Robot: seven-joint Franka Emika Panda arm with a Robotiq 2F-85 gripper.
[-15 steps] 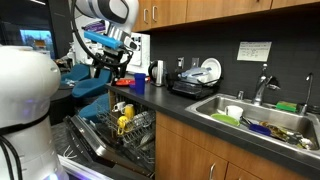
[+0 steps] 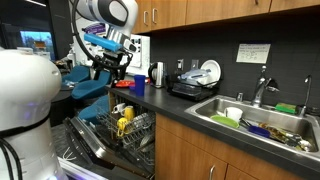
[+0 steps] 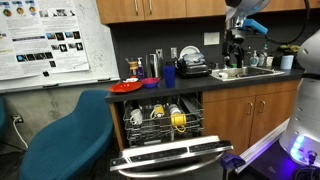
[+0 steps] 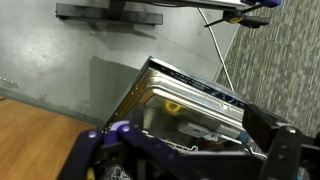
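Observation:
My gripper is open, its dark fingers spread wide at the bottom of the wrist view with nothing held between them. In exterior view 1 the gripper hangs high, above the level of the counter. Below stands an open dishwasher, its door lowered and its rack pulled out. A yellow mug hangs at the rack's front, with other dishes behind it. From the wrist, the door's metal edge crosses beneath the fingers.
The dark counter holds a blue container, red plates and a dish rack. To the right, the sink contains several items. A blue chair stands left of the dishwasher. Open floor shows in front.

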